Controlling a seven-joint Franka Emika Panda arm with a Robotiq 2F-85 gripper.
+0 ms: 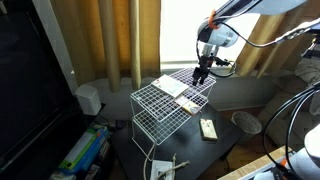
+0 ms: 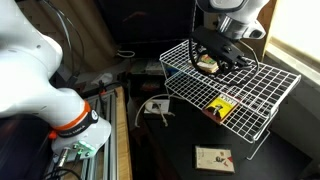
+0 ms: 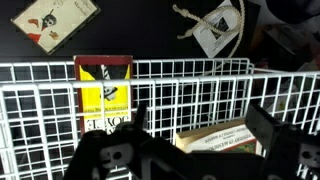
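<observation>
My gripper [image 1: 200, 76] hangs open over the white wire rack [image 1: 150, 118], nothing between its fingers. In the wrist view the fingers [image 3: 140, 124] stand wide apart above the wires. A yellow book with a red cover edge [image 3: 103, 92] lies at the rack, left of the gripper in that view. A pale-covered book [image 3: 215, 137] shows low between the fingers, partly cut off by wires. On the black table beside the rack lies a cream book with a picture [image 2: 214, 160].
A sheet of paper [image 3: 212, 32] with a cord across it lies on the table. Books stand in a row [image 1: 78, 150] left of the table. A round wire basket [image 1: 246, 122] is at the right. Table around the cream book is bare.
</observation>
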